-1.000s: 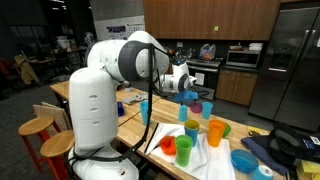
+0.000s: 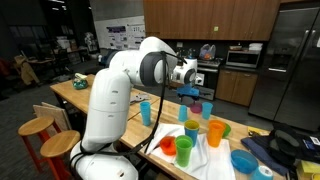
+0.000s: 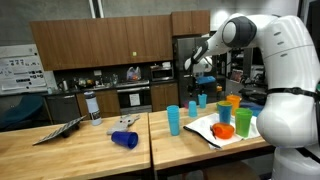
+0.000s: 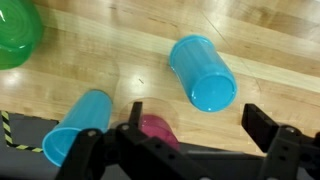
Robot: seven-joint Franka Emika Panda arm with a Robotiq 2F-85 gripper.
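Note:
My gripper stands open above the table, its dark fingers wide apart and nothing between them. A light blue cup shows just ahead of the gap in the wrist view. At the lower middle, a maroon cup is partly hidden by the left finger. Another blue cup lies lower left, and a green item is at the upper left corner. In exterior view 1 the gripper hangs over the far cups, near a blue cup and the maroon cup.
Nearer on the table are a red bowl, a green cup, an orange cup and a yellow cup on or beside a white cloth. A blue cylinder lies on the bare table's left. A kitchen stands behind.
The arm has reached farther out, and the gripper has shifted slightly right and up in exterior view 1. The cups on the table appear unmoved.

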